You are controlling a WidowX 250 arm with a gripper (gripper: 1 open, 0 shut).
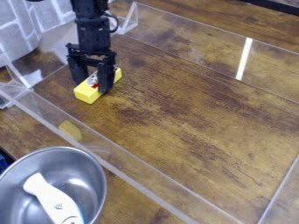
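Note:
A black gripper point(93, 73) hangs at the upper left, open, its fingers down around a yellow block point(89, 93) with a dark and red patterned label. The block lies at an angle on the wooden surface point(187, 122). Whether the fingers touch it cannot be told from this view.
Clear low walls enclose the wooden area, which is free in its middle and right. Outside, at the lower left, a steel bowl point(23, 192) holds a white-handled utensil point(52, 199). A white, folded-looking material point(17, 31) is at the top left.

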